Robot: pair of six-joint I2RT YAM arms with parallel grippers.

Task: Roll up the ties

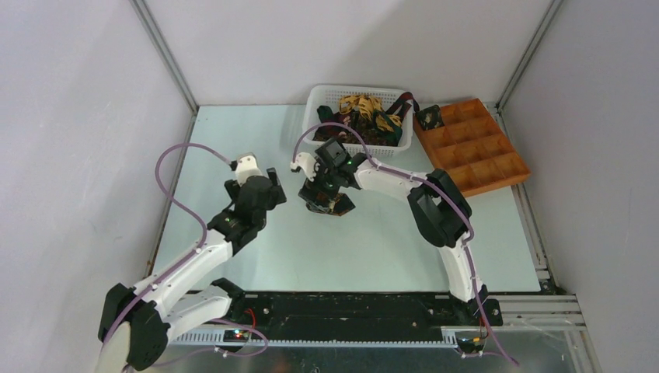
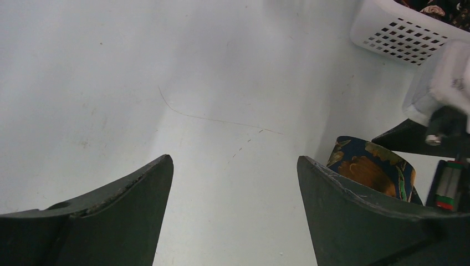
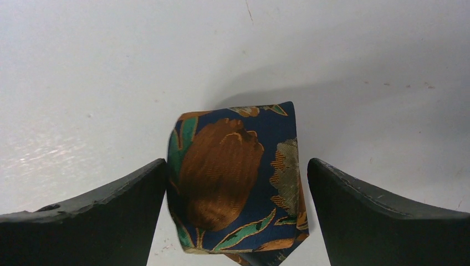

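A dark blue tie with brown and green leaf patterns (image 3: 233, 177), folded into a compact bundle, lies mid-table with one pointed end sticking out beneath it. In the right wrist view the bundle sits between the spread fingers of my right gripper, which is open. The left finger appears close against it; a gap shows on the right. From above, that arm hides part of the tie (image 1: 342, 205). My left gripper stands open to the left of the tie, with only bare table between its fingers. The tie (image 2: 374, 169) shows beyond its right finger.
At the back, a white basket (image 1: 312, 104) holds several tangled ties. Right of it stands a brown divided tray (image 1: 519, 172), with one rolled dark tie (image 1: 430, 117) in its back left corner; its other compartments look empty. The front and left of the table are clear.
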